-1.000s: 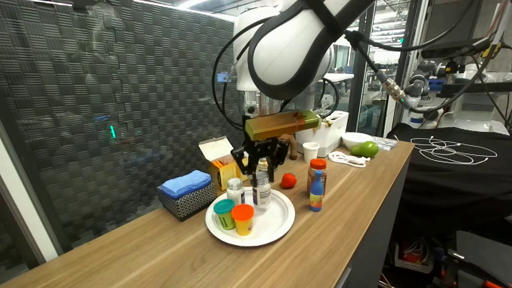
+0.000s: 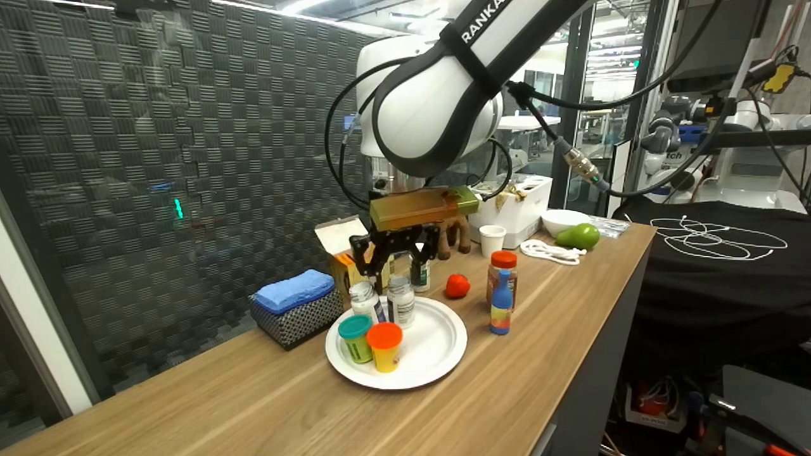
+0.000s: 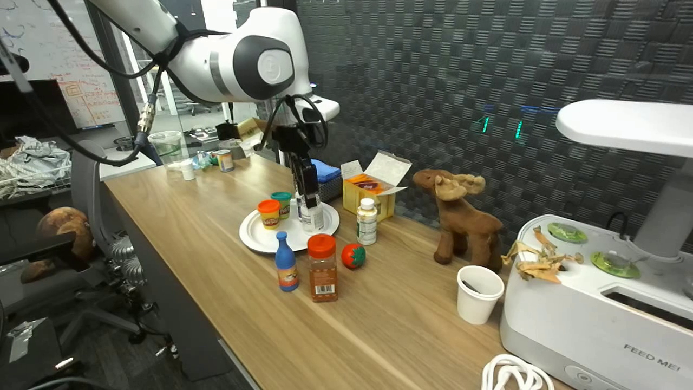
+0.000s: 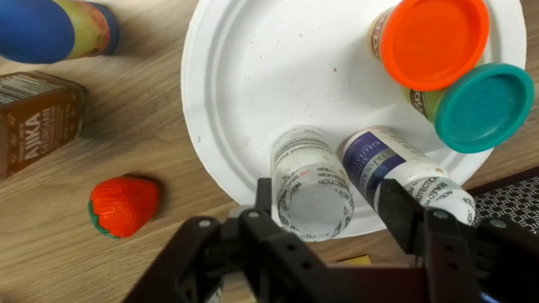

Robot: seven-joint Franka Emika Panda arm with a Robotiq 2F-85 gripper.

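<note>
A white paper plate [image 2: 429, 342] holds two white bottles and two small tubs. My gripper is open over the bottles. In the wrist view, one white bottle [image 4: 316, 197] lies between its fingers, with a gap at least on the right. The other bottle [image 4: 376, 159], with a purple label, is partly covered by the right finger [image 4: 396, 207]. In exterior view 1, both the nearer-middle bottle [image 2: 400, 301] and the left bottle [image 2: 366, 301] are on the plate. An orange-lidded tub [image 2: 385, 346] and a teal-lidded tub [image 2: 357, 338] occupy its front left.
Right of the plate are a blue bottle [image 3: 286, 263], a red-capped spice jar [image 3: 322, 267] and a toy strawberry [image 3: 353, 255]. Another white bottle [image 3: 367, 222] stands by the yellow box [image 3: 368, 195]. A patterned box [image 2: 298, 319] with blue cloth sits left. The front tabletop is clear.
The arm and gripper have shifted left in exterior view 1. The gripper was around the right-hand bottle and its fingers now stand wider. Both white bottles sit slightly farther left.
</note>
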